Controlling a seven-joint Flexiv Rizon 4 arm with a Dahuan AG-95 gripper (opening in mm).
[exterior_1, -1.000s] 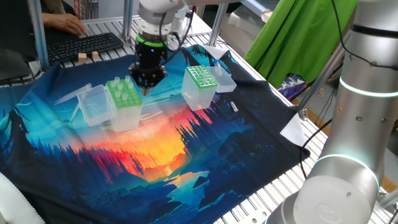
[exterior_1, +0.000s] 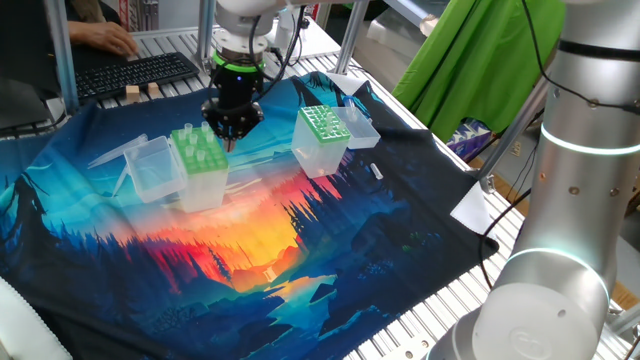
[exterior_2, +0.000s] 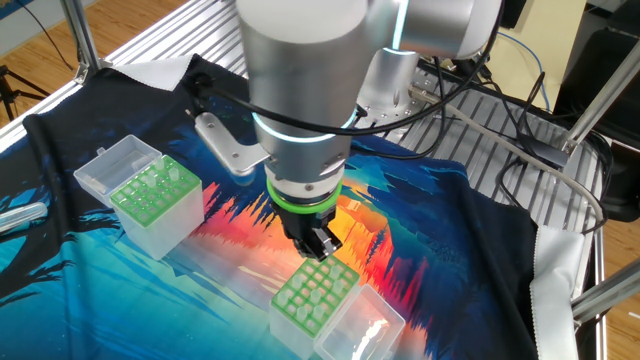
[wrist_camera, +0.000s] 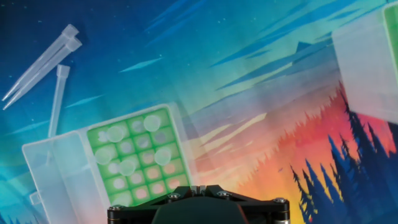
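A clear tip box with a green grid top (exterior_1: 199, 148) stands left of centre in exterior view 1, several translucent tips standing in it. Its open lid (exterior_1: 155, 168) lies alongside, and loose tips (wrist_camera: 46, 59) rest on the cloth beyond, best seen in the wrist view. A second green-topped box (exterior_1: 322, 130) is farther right, with its lid (exterior_2: 118, 163) open too. My gripper hangs over the edge of the first box's grid (exterior_2: 315, 290) in exterior view 2. Its fingertips look together, and nothing shows between them.
A printed landscape cloth (exterior_1: 270, 270) covers the table, with wide clear room between and in front of the boxes. Someone's hand (exterior_1: 105, 38) is at a keyboard (exterior_1: 135, 75) at the back left. Metal posts (exterior_1: 62, 60) rise around the table.
Over the last second, my gripper shifted slightly left in exterior view 1, towards the left box. It has moved slightly since then. The boxes and loose tips have not moved.
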